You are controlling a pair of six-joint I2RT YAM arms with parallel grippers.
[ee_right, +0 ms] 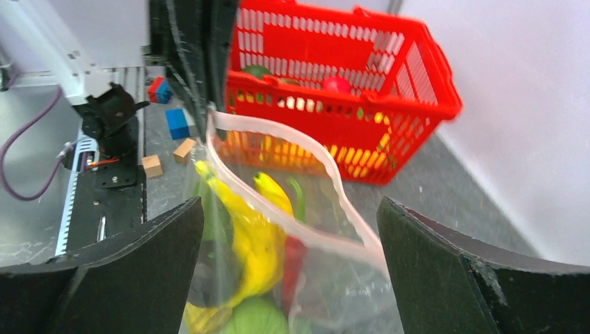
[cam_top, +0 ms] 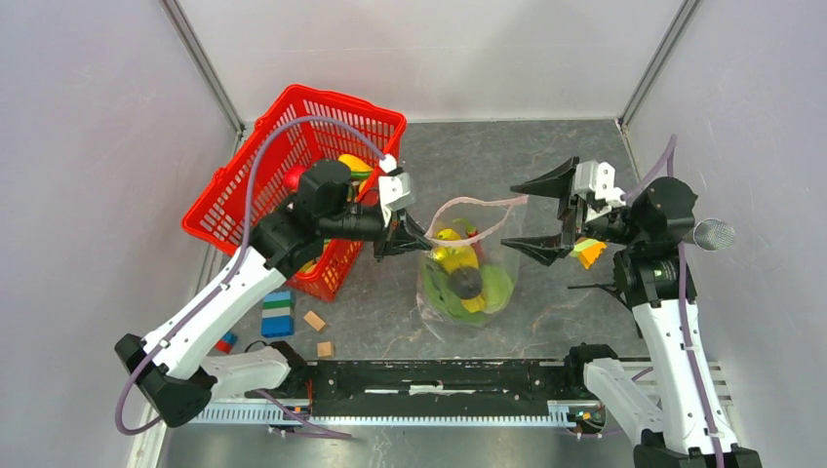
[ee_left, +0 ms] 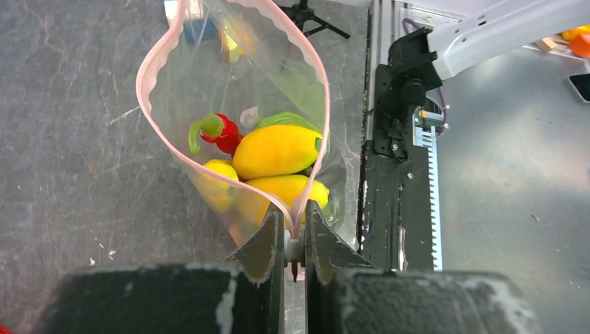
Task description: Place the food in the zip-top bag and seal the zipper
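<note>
The clear zip top bag (cam_top: 434,297) hangs by one corner of its pink-edged mouth, with my left gripper shut on that corner. Its mouth gapes open. Inside lie yellow fruit (ee_left: 277,149), a red pepper (ee_left: 229,136), a dark round piece (cam_top: 466,282) and a green vegetable (cam_top: 496,286). My right gripper (cam_top: 531,216) stands wide open at the bag's far right corner, its two fingers (cam_top: 544,185) on either side and nothing clasped. In the right wrist view the pink rim (ee_right: 278,212) runs between the spread fingers.
A red basket (cam_top: 220,203) with more food stands behind my left arm. Toy blocks (cam_top: 277,325) and small wooden blocks (cam_top: 325,349) lie at the front left. An orange item (cam_top: 591,255) sits under the right arm. Grey tabletop behind the bag is bare.
</note>
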